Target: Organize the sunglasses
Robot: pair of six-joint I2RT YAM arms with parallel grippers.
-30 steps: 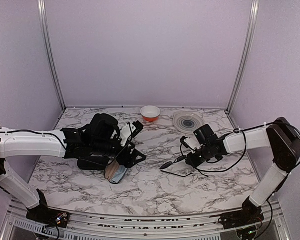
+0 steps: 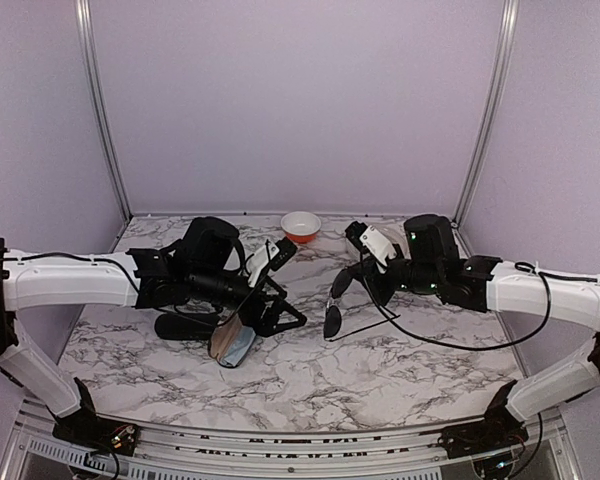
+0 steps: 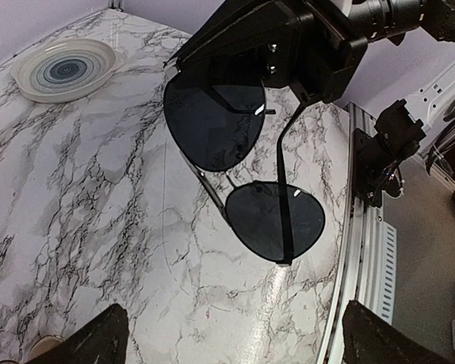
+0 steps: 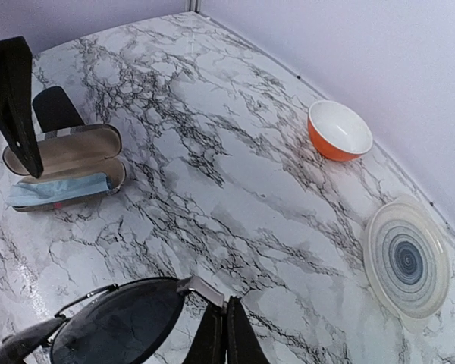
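Observation:
Dark-lensed sunglasses (image 2: 333,321) hang above the table in the middle, their temples unfolded. My right gripper is shut on the frame's thin edge beside one lens (image 4: 121,326). In the left wrist view, both lenses of the sunglasses (image 3: 275,220) dangle beneath the right gripper's fingers. To their left my left gripper (image 2: 292,308) stands open, its fingers (image 3: 98,341) wide apart with nothing between them. An open glasses case (image 4: 74,152) with a folded light-blue cloth (image 4: 61,189) lies on the table, partly behind the left gripper in the right wrist view.
A black object (image 2: 183,327) lies beside the case. At the back stand an orange-and-white bowl (image 2: 300,226) and, further right, a pale round lid (image 3: 64,70), largely hidden by the right arm from above. The table's front middle is bare.
My right gripper has lifted the sunglasses off the table and moved left and towards the back, turning them more upright. My left gripper has shifted slightly right.

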